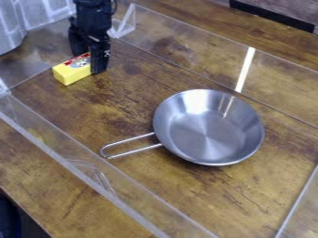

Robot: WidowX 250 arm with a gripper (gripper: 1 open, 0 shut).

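Note:
A yellow box point(71, 73) with a red label lies on the wooden table at the upper left. My black gripper point(89, 57) is low over its right part, open, its fingers down around that end of the box; whether they touch it I cannot tell. A steel pan point(207, 126) with a wire handle pointing left sits at the centre right.
Clear plastic barriers run along the left, back and right of the work area. A white object point(13, 23) stands at the top left corner. The wooden table point(99, 121) is bare between box and pan.

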